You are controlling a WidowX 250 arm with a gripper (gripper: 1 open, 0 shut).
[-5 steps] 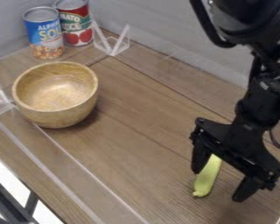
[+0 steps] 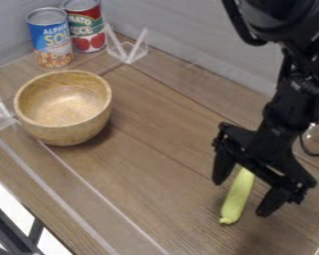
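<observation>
My black gripper (image 2: pixel 243 187) stands open low over the wooden table at the right, its fingers on either side of a long pale yellow-green object (image 2: pixel 234 203) lying lengthwise on the table. The upper end of that object is partly hidden under the gripper, and I cannot tell whether the fingers touch it.
A wooden bowl (image 2: pixel 64 118) sits at the left. Two cans, one blue-labelled (image 2: pixel 52 36) and one red-labelled (image 2: pixel 87 26), stand in the back left corner beside a clear plastic stand. The middle of the table (image 2: pixel 149 149) is clear.
My gripper has shifted slightly up and to the left in the view. The yellow-green object looks unmoved.
</observation>
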